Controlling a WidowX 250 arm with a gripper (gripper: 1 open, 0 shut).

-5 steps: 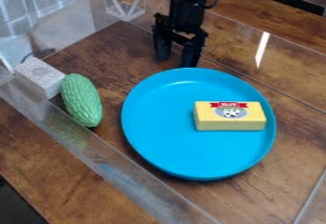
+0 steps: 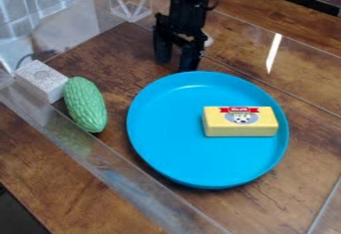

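Observation:
A black robot gripper hangs at the top centre, behind a round blue plate; whether it is open or shut is hard to tell. A yellow box with a red label lies on the right part of the plate. A green cucumber-like vegetable lies left of the plate, beside a pale speckled block.
The wooden surface is clear between the vegetable and the gripper and to the right of the plate. Clear panels edge the area at the left and front left, with a tiled wall at the back left.
The gripper has shifted very slightly to the left. The plate, box, vegetable and block have not moved.

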